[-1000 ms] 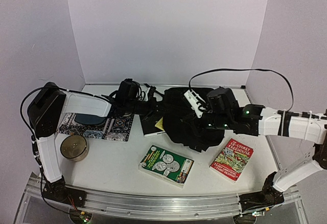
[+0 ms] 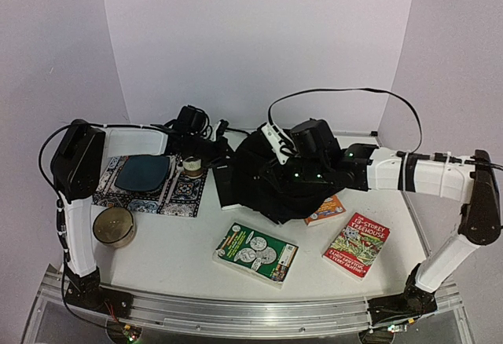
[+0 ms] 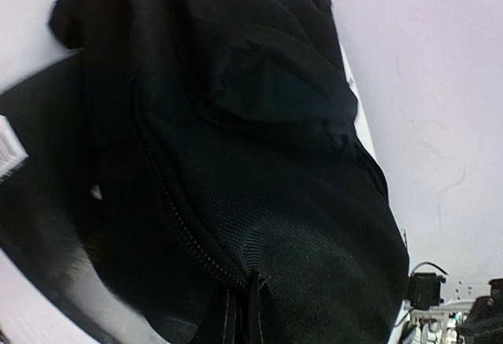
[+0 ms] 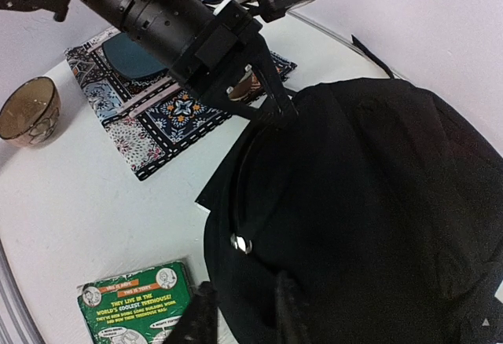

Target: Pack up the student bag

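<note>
The black bag (image 2: 271,183) lies slumped in the middle of the table, its zip edge running across the left wrist view. On that edge my left gripper is shut, with a fold of fabric pinched at its tips. My right gripper stands open over the bag's front part, with nothing seen between its blurred fingers. A green book (image 2: 256,254) lies flat in front of the bag, and a red treehouse book (image 2: 357,244) to its right. Part of an orange book (image 2: 326,210) shows beside the bag. The bag's inside is hidden.
A patterned mat (image 2: 185,205) at the left bears a blue plate (image 2: 142,173), cutlery and a cup (image 2: 192,166). Nearer the front is a brown bowl (image 2: 114,227). A dark flat item (image 2: 225,187) sticks out from the bag's left side. The front strip of table has the green book and the red book on it.
The bag has shifted left, covering more of the dark flat item and uncovering the orange book. My right arm moved left over the bag; the left gripper moved slightly back and left.
</note>
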